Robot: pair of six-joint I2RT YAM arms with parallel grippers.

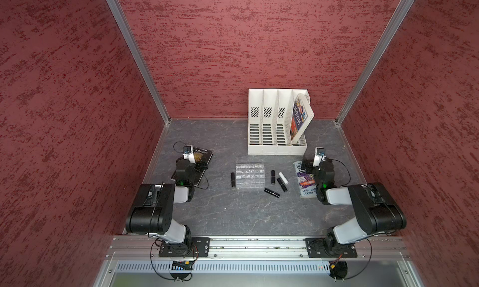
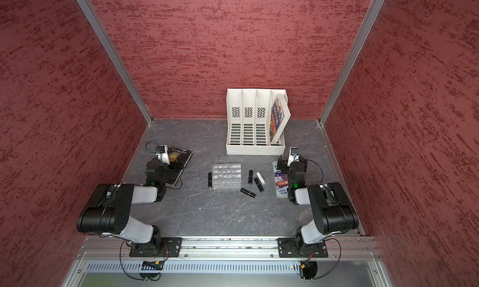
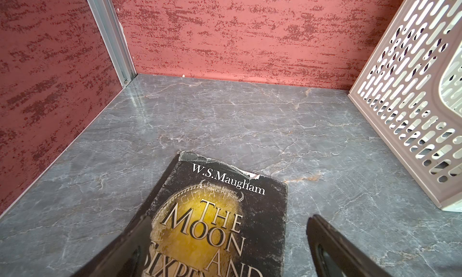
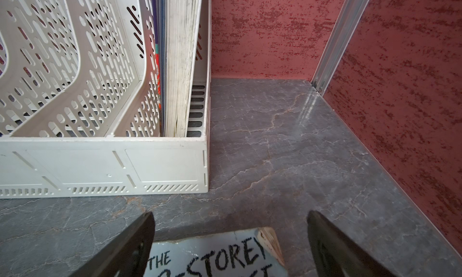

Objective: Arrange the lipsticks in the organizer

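A clear organizer point(image 1: 250, 175) with a grid of small compartments lies mid-table, and no lipstick shows in it. One black lipstick point(image 1: 233, 180) rests along its left side. To its right are a black lipstick point(image 1: 273, 177), a white lipstick point(image 1: 283, 177) and another black lipstick point(image 1: 282, 184), close together. Nearer the front lies a slanted black lipstick point(image 1: 272, 192). My left gripper is open above a dark book point(image 3: 211, 224), well left of the organizer. Over a pale book point(image 4: 216, 255) at the right, my right gripper stands open and empty.
Behind the lipsticks stands a white file rack point(image 2: 255, 149) holding an upright book point(image 2: 279, 118) in its right slot. The front strip of the grey table point(image 1: 239, 214) is otherwise clear, as is the area between the left book and the organizer.
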